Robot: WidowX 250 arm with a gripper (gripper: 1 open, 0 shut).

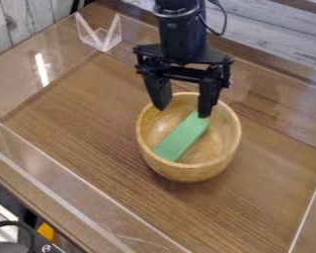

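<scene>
My black gripper (pixel 182 91) hangs from the top centre over a yellow round bowl (pixel 200 161), its two fingers wide open at the bowl's left and right rear, nothing seen held. Inside the bowl lies a green oblong block (pixel 184 137), slanting from lower left to upper right.
The wooden table (pixel 71 128) is largely clear around the bowl. A white wire-like holder (pixel 102 32) stands at the back left. A light wall runs along the back right, and cables lie past the table's lower-left edge.
</scene>
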